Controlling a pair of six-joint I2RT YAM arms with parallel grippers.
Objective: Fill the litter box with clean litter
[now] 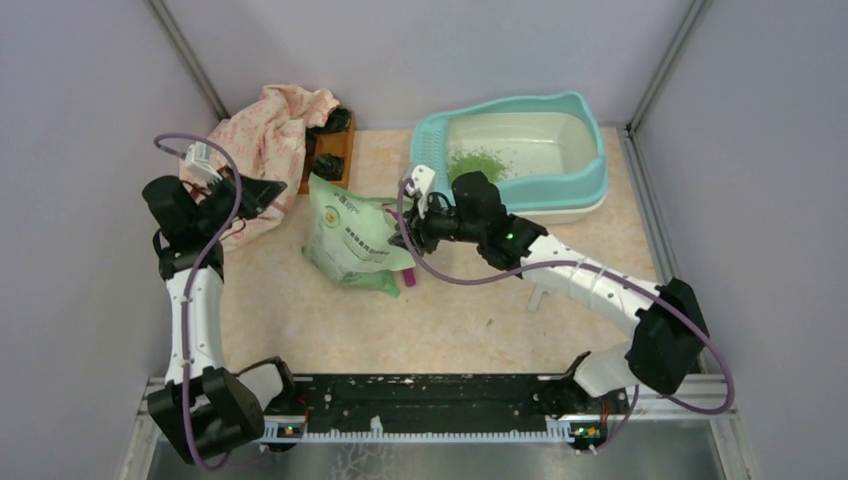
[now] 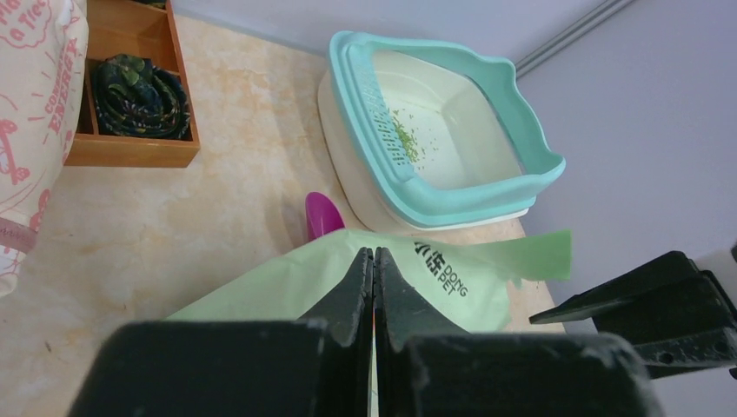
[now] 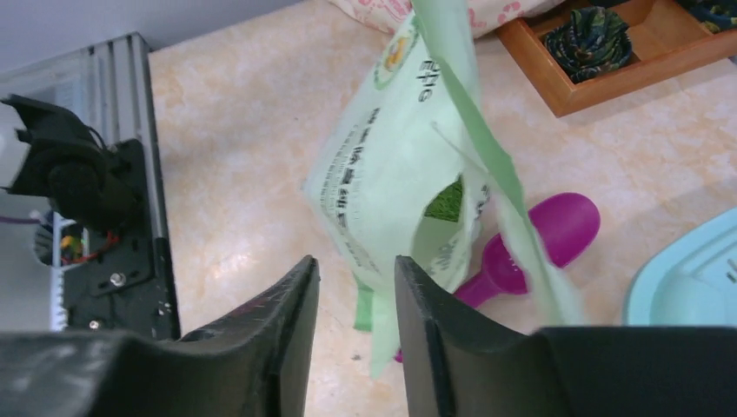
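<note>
A green-and-white litter bag [image 1: 345,235] leans on the table, its top folded over toward the right. My left gripper is shut with nothing between its fingers, and the bag's top edge lies outside them. In the right wrist view, my right gripper is partly open, with a loose bag flap showing beyond the gap. Little of the green litter [image 3: 445,202] shows in the bag's mouth. The teal-rimmed litter box [image 1: 600,165] stands at back right with some green litter [image 1: 478,165] in it. A purple scoop [image 3: 563,228] lies beside the bag.
At back left sits a wooden tray [image 1: 334,145] with dark bundled bags, beside a pink patterned cloth bag [image 1: 275,120]. A small pale object [image 1: 537,297] lies under the right arm. The table's front is mostly clear.
</note>
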